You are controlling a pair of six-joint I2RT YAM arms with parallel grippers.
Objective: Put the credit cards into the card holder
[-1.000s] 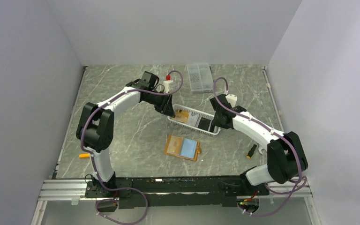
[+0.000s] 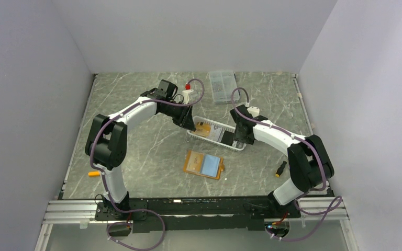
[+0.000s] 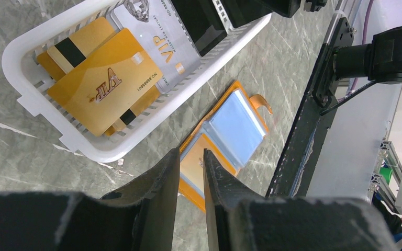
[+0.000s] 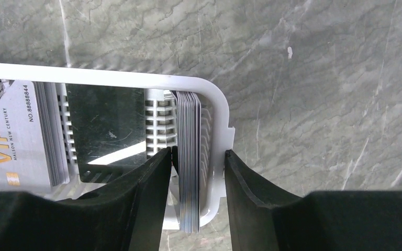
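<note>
A white basket point(image 2: 215, 145) holds gold cards point(image 3: 104, 86), white VIP cards point(image 4: 11, 136) and black cards point(image 4: 107, 125). At its right end, a stack of cards point(image 4: 189, 136) stands on edge between the fingers of my right gripper, which are apart around it. My left gripper is above the table beside the basket's left end, its fingertips slightly apart; nothing visible is held between them. The tan card holder point(image 3: 254, 123), with blue and tan panels, lies open on the table in front of the basket.
A clear plastic box point(image 2: 222, 86) sits at the back. A black-and-yellow tool point(image 2: 281, 168) lies at the front right, an orange object point(image 2: 94, 173) at the front left. The table left of the card holder is clear.
My right arm has shifted slightly left at the basket's right end. The left arm, basket and card holder have not visibly moved.
</note>
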